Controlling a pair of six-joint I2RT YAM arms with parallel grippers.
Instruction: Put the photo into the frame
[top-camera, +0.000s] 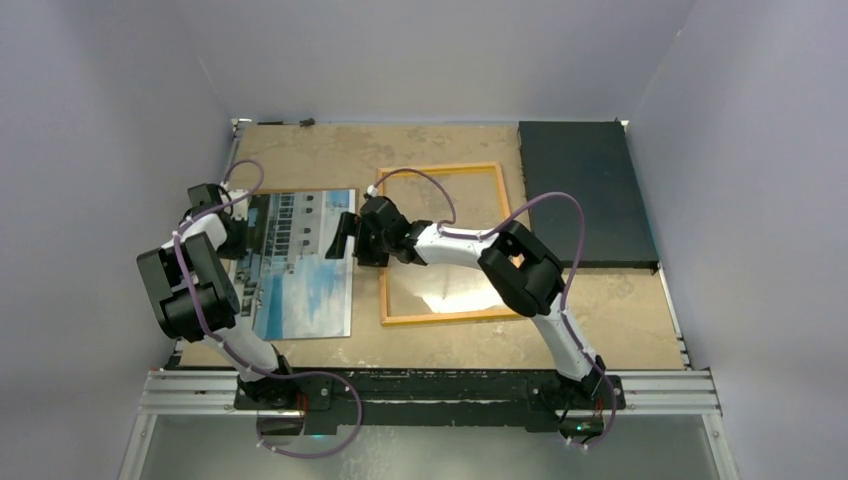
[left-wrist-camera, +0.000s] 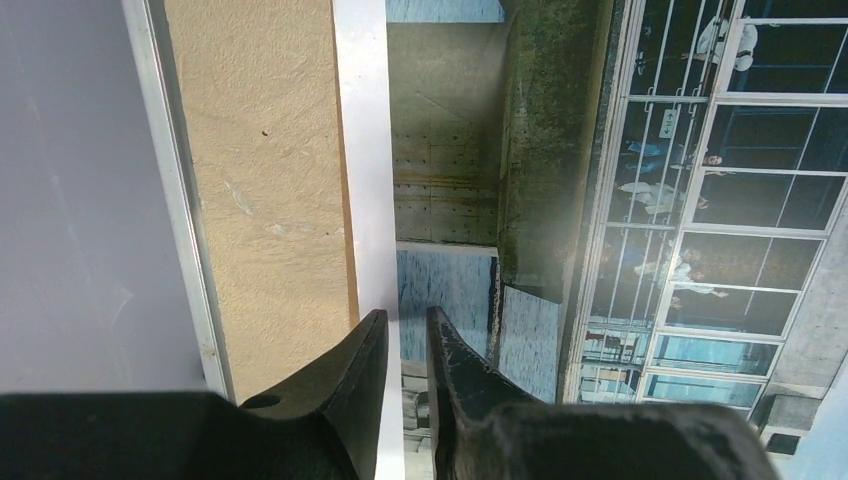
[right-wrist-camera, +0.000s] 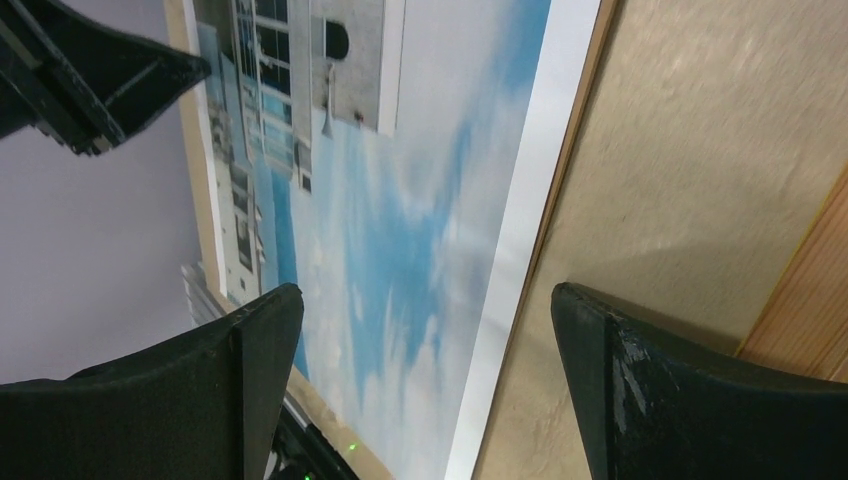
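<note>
The photo (top-camera: 318, 300), a building scene in white and pale blue with a white border, lies flat on the left of the table. At its left edge is my left gripper, its fingertips a narrow gap apart near the white border; whether they touch it, I cannot tell. My right gripper stands wide open over the photo's right edge, which runs between its fingers with nothing gripped. To the right, the wooden frame (top-camera: 450, 317) lies flat, its upper middle partly covered by my right arm.
A dark flat panel (top-camera: 585, 195) lies at the table's right side. Bare table (top-camera: 330, 160) shows behind the photo, and a narrow strip separates photo and frame. A grey wall (left-wrist-camera: 90, 220) rises close by on the left.
</note>
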